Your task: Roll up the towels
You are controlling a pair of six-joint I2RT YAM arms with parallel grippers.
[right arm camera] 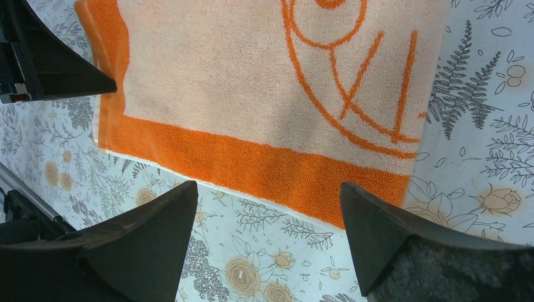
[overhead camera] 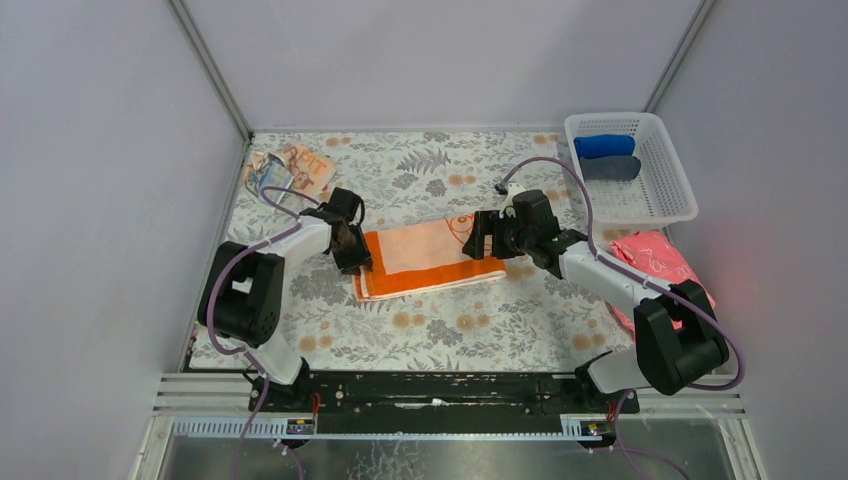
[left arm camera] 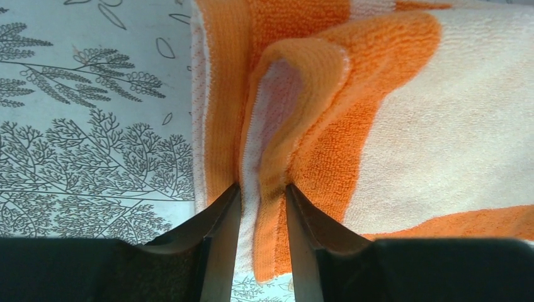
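A folded orange and peach towel (overhead camera: 424,250) lies mid-table. My left gripper is at the towel's left end, fingertips pressed on either side of a raised orange-and-white folded edge (left arm camera: 296,69); whether they grip it is unclear, though they stand a little apart. My right gripper is open over the towel's right end, nothing between its fingers; the towel (right arm camera: 239,75) shows flat beneath it with an orange printed line design.
A white basket (overhead camera: 660,200) at back right holds blue (overhead camera: 604,144) and grey (overhead camera: 612,168) rolls. A pink cloth (overhead camera: 655,255) lies at right, printed cloths (overhead camera: 305,160) at back left. Bare table lies before and behind the towel.
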